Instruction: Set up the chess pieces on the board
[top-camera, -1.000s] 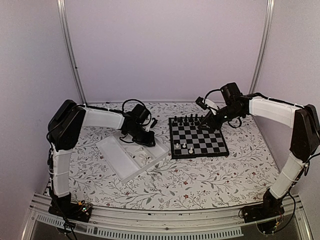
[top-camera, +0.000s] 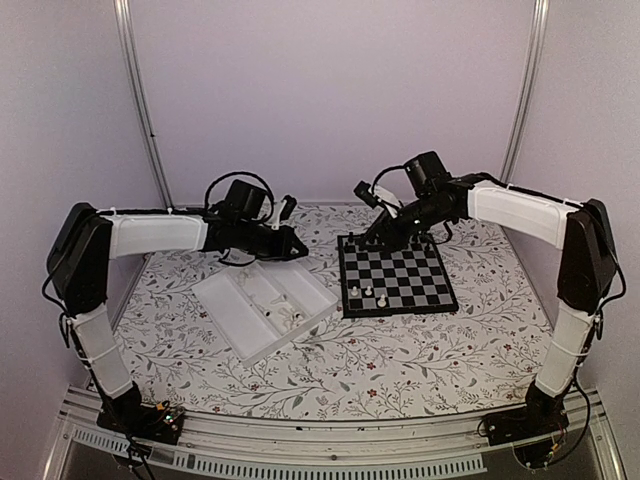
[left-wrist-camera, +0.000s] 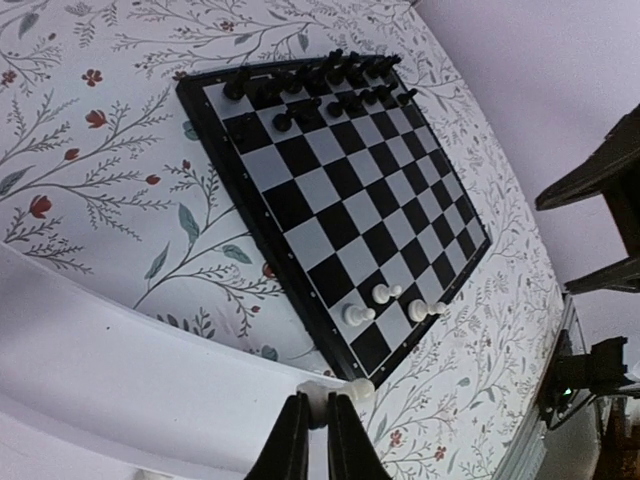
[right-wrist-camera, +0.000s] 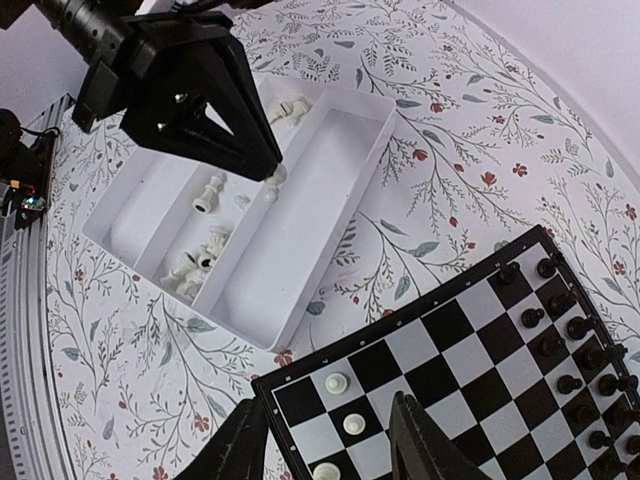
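Observation:
My left gripper is shut on a white chess piece (left-wrist-camera: 355, 393), raised above the white tray (top-camera: 215, 305) on the left. The chessboard (top-camera: 420, 295) holds rows of black pieces (left-wrist-camera: 236, 85) along its far side and three white pieces on the near left, including a white pawn (right-wrist-camera: 336, 383). My right gripper hangs over the board, its fingers apart with nothing seen between them. More white pieces (right-wrist-camera: 208, 195) lie jumbled in the tray's compartments.
The tray sits left of the board, a narrow strip of floral tabletop (top-camera: 400, 370) between them. The near and right parts of the table are clear. Pale walls close the back and sides.
My left gripper has risen out of the tray with the piece. My right gripper has moved left and up over the board.

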